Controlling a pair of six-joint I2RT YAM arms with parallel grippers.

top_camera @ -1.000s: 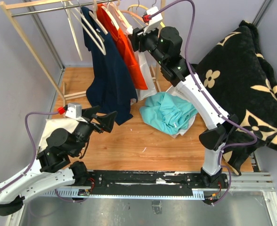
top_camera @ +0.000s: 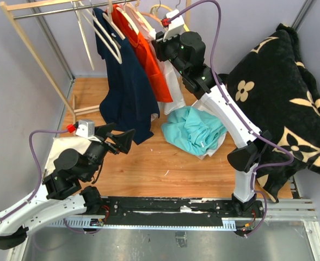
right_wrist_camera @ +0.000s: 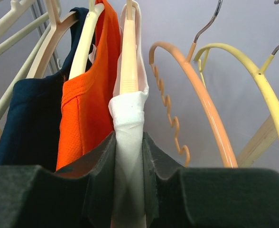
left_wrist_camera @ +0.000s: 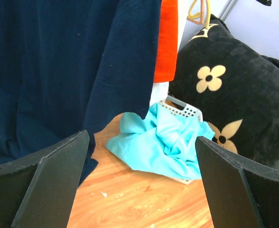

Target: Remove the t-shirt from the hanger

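A white t-shirt [right_wrist_camera: 129, 111] hangs over a wooden hanger [right_wrist_camera: 129, 71] on the rack. In the right wrist view its shoulder end runs down between the fingers of my right gripper, filling the gap with a finger against each side. From above, my right gripper [top_camera: 159, 48] is up by the hangers, and its own arm hides part of the shirt there. My left gripper [top_camera: 123, 141] stands open and empty, low in front of a dark navy garment [top_camera: 124, 81]; its fingers [left_wrist_camera: 51, 185] are wide apart.
An orange garment [top_camera: 143, 54] hangs between the navy and the white ones. Bare orange [right_wrist_camera: 196, 90] and yellow [right_wrist_camera: 253, 66] hangers are to the right. A turquoise cloth [top_camera: 192, 130] lies in a white basket [left_wrist_camera: 189, 110]. A black flowered blanket [top_camera: 258, 70] fills the right side. Open floor lies in front.
Over the last second the right arm has shifted slightly left. The white shirt's lower part has spread a little to the right, covering wood that showed before. The left arm has stayed still.
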